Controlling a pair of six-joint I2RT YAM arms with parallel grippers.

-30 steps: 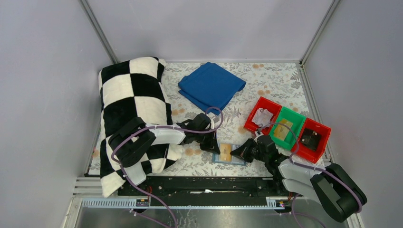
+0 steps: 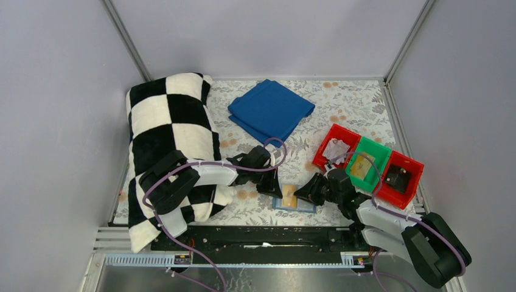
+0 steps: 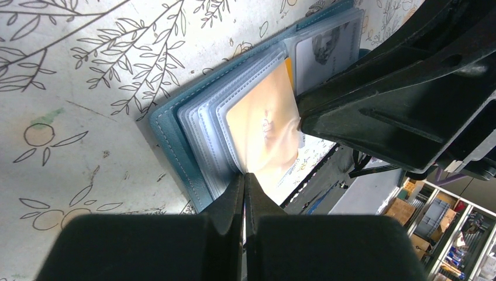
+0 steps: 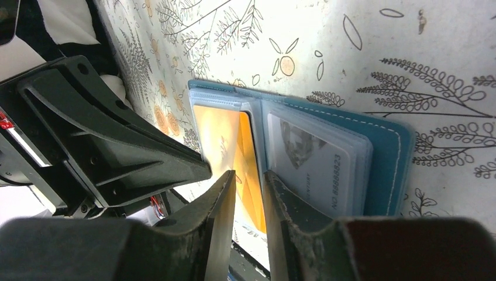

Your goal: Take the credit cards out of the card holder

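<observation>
The teal card holder [image 2: 304, 205] lies open on the table between my grippers, clear sleeves and a yellow card [image 4: 250, 170] showing. In the left wrist view, my left gripper is shut at the edge of the sleeve with the peach-yellow face [image 3: 263, 117]; whether it pinches anything thin is unclear. My right gripper is part open, its fingertips straddling the edge of the yellow card's sleeve near the holder's middle. A second clear sleeve with a printed card [image 4: 307, 164] lies to its right in that view.
Red and green bins [image 2: 404, 191] stand at the right, with items inside. A folded blue cloth [image 2: 268, 106] lies at the back, a checkered cushion [image 2: 152, 109] at the left. The table between cloth and bins is clear.
My right gripper's fingers appear slightly further apart, and its arm has shifted a little. The left arm and the holder look unchanged.
</observation>
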